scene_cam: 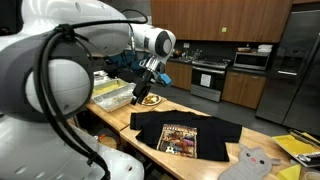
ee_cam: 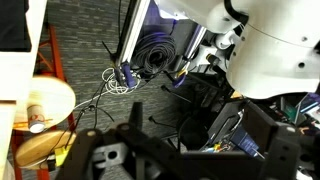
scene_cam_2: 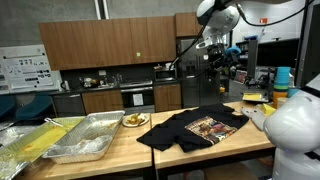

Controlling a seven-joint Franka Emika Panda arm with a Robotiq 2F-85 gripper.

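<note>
My gripper (scene_cam: 150, 76) hangs in the air at the end of the raised arm, well above the table. In the wrist view, dark finger parts stand apart along the lower edge, and I see nothing held between them. A black cloth (scene_cam: 205, 128) lies spread on the wooden table, with a colourful printed picture (scene_cam: 178, 141) showing on it. The second exterior view has the black cloth (scene_cam_2: 180, 133) in the middle of the table and a foil tray left of it. Behind, a plate of food (scene_cam_2: 135, 120) rests near the far edge.
A grey, animal-shaped piece (scene_cam: 250, 164) and a yellow item (scene_cam: 296, 145) lie at the table's right. Beneath the wrist camera are floor, coiled cables (ee_cam: 155, 52) and a round wooden stool (ee_cam: 50, 110). Bare tabletop (scene_cam_2: 120, 160) shows between foil tray and cloth.
</note>
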